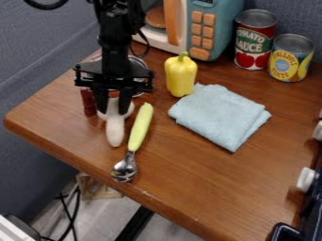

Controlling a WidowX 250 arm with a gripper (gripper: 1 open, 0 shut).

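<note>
My black gripper (115,89) hangs over the left part of the wooden table, its fingers around the upper end of a white elongated object (115,125); whether they grip it cannot be told. A dark red item (88,102) stands just behind to the left. A scoop with a pale yellow-green handle (141,126) lies to the right, its metal head toward the front.
A yellow pepper-shaped object (180,76), a folded light-blue cloth (219,115), a tomato sauce can (253,40), another can (291,58) and a toy microwave (199,24) stand or lie behind and right. The front-right table (214,188) is clear.
</note>
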